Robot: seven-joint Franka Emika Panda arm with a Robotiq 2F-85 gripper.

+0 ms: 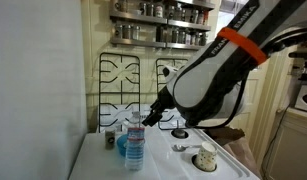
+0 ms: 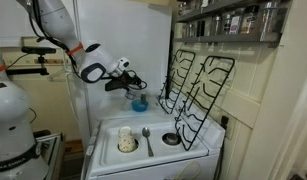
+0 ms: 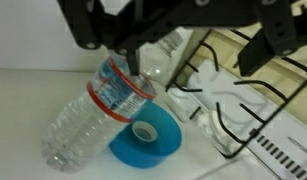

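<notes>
A clear water bottle with a red band stands upright on the white surface in exterior view 1. My gripper is just right of its upper part. In the wrist view the gripper is open, with a wide gap between its dark fingers. There the bottle lies under the left finger, not clearly between the two. Beyond the bottle sits a blue bowl with a pale round thing in it. Exterior view 2 shows the bowl below the gripper; the bottle is hard to make out there.
A white paper cup with a dotted pattern, upside down, and a spoon rest on the stovetop to the right. Black grates lean upright against the back. A small jar stands left of the bowl. White surface is clear in front of the bottle.
</notes>
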